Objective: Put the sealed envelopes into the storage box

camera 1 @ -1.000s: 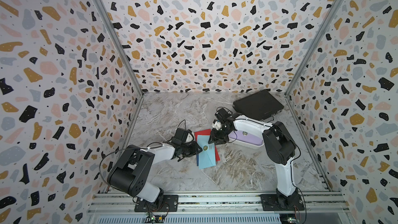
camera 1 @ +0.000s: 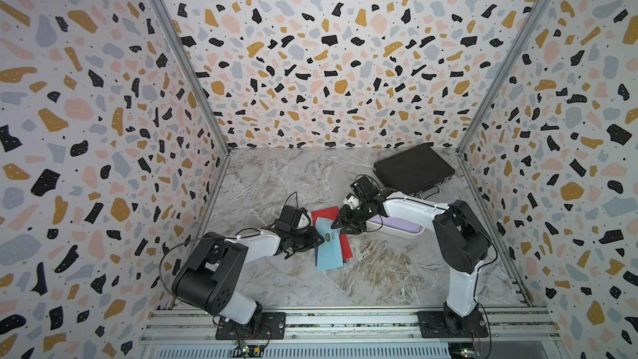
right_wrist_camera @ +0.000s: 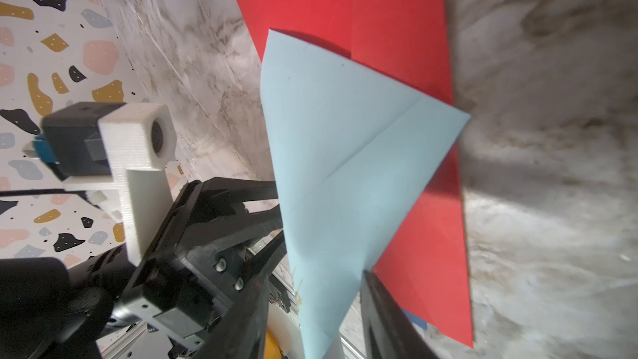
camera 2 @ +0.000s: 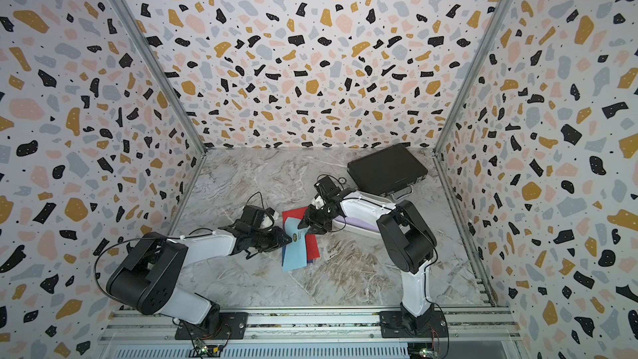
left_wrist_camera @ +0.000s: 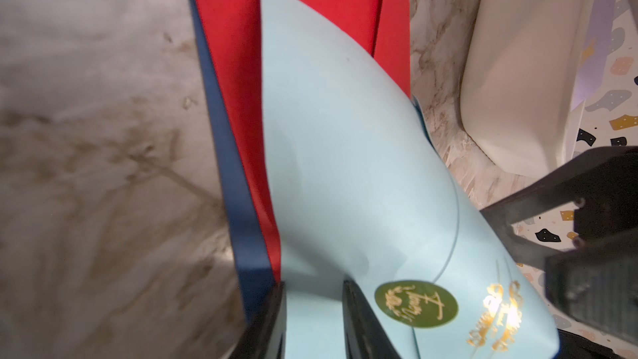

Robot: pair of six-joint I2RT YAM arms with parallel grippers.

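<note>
A light blue envelope [left_wrist_camera: 345, 126] with a green oval seal lies over red envelopes [right_wrist_camera: 405, 20], bowed upward on its right side. A dark blue envelope [left_wrist_camera: 229, 186] shows beneath the red at the left edge. My left gripper is shut on the light blue envelope's left side. On its other side my right gripper is open, with part of the light blue envelope showing between its spread fingers. The white storage box [camera 1: 396, 231] sits to the right with a lilac envelope [camera 1: 404, 223] inside, partly hidden under my right arm.
A black case [camera 1: 413, 169] lies at the back right, behind the storage box. The marble table [camera 1: 279, 173] is clear at the back left and along the front right.
The light blue envelope has bowed and turned slightly, its top right side shifting left. My right arm has shifted and covers more of the box. The left arm looks unmoved.
</note>
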